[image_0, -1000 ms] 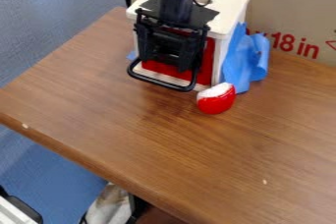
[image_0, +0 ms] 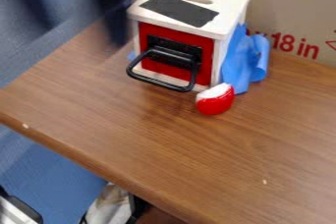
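A white toy oven (image_0: 197,2) with a dark top panel and a red front (image_0: 194,46) stands at the back of the wooden table. Its black wire handle (image_0: 168,83) juts out from the front. Beside its lower right corner lies a red and white object (image_0: 217,101). A blue cloth-like item (image_0: 245,61) rests against the oven's right side. The robot's gripper is a dark blur at the upper left, apart from the oven, its fingers not distinguishable.
A cardboard box (image_0: 296,17) stands behind. The wooden table (image_0: 157,159) is clear in front and to the left, with its edge running diagonally along the lower left.
The gripper has moved quickly from in front of the oven's door up and to the left, uncovering the red front and black handle.
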